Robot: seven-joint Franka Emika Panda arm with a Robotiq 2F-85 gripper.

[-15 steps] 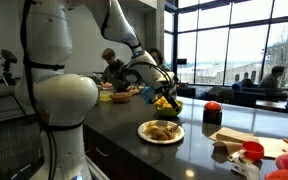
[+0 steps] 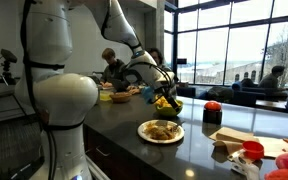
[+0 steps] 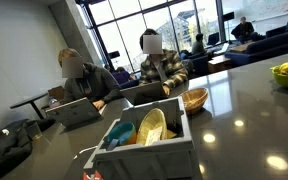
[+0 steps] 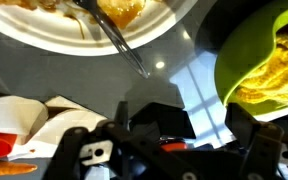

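Observation:
My gripper is open, with nothing between its fingers in the wrist view. In exterior view 1 it hangs above the table, close to the green bowl (image 2: 190, 105) and behind the plate. That bowl, seen at the right of the wrist view, holds yellow items (image 4: 275, 72). A white plate (image 2: 145, 136) with brown food lies nearer the front. In the wrist view a dark utensil (image 4: 120, 40) reaches over the plate's rim, its end pointing toward my gripper. Beneath the fingers is a black object (image 4: 162, 118), partly hidden.
To the right stand a red-topped dark item (image 2: 212, 112), a red cup (image 2: 253, 150) and other red and white things. A grey bin (image 3: 149, 160) with bowls and a wicker basket (image 3: 194, 99) are near two seated people. Bare table lies around the plate.

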